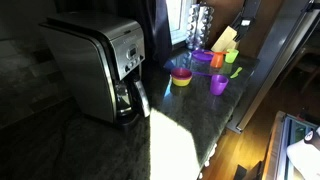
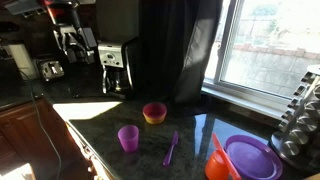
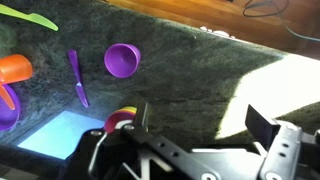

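My gripper stands open in the wrist view, with bare dark counter showing between its widely parted fingers. In exterior view 2 the gripper (image 2: 79, 52) hangs above the counter at the upper left, apart from all the tableware. A purple cup (image 3: 122, 60) stands upright, left of the fingers in the wrist view. Nested bowls (image 2: 155, 112), red inside and yellow outside, sit near it, partly hidden behind my gripper in the wrist view. Beside them lies a purple knife (image 3: 77, 79). An orange cup (image 3: 15, 68) and a purple plate (image 2: 250, 158) are farther along.
A black and silver coffee maker (image 1: 100, 66) stands on the counter, below the dark curtain (image 2: 185, 50). A spice rack (image 1: 199, 27) is by the window. Green tableware (image 1: 231, 56) is at the far end. Sunlit counter (image 1: 172, 148) before the coffee maker is clear.
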